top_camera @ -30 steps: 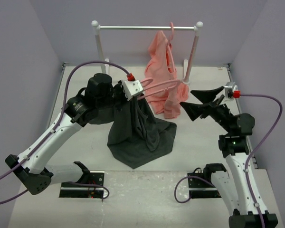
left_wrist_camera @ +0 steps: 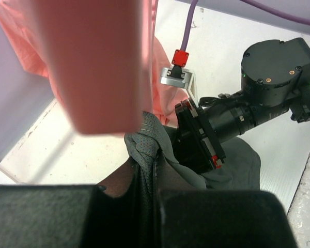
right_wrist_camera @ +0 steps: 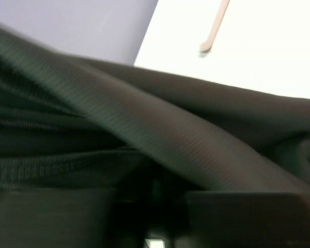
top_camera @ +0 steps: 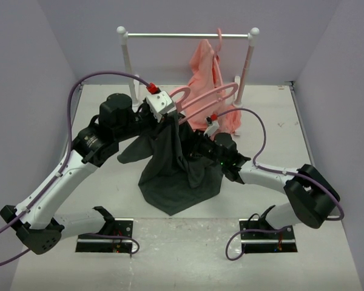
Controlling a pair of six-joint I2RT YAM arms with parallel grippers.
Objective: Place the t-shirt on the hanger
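The dark grey t-shirt (top_camera: 176, 197) hangs bunched from my left gripper (top_camera: 173, 116) and spreads down over the white table. In the left wrist view, its gathered cloth (left_wrist_camera: 147, 147) runs down between the shut fingers. A pink hanger (top_camera: 209, 102) reaches right from beside the left gripper; its near part (left_wrist_camera: 93, 67) looms large and blurred in the left wrist view. My right gripper (top_camera: 197, 143) is at the shirt's upper right side, below the hanger. Dark folds (right_wrist_camera: 160, 132) fill much of the right wrist view and enter between its blurred, closed fingers (right_wrist_camera: 248, 217).
Behind the hanger stands a rack with a white rail (top_camera: 170, 35). A pink garment (top_camera: 203, 79) hangs on it from another pink hanger (top_camera: 219, 39). The table (top_camera: 279, 142) is bare to the far right.
My right gripper came from the right, where it stood open, in to the shirt, and has closed there. The left gripper and hanger shifted slightly left and up.
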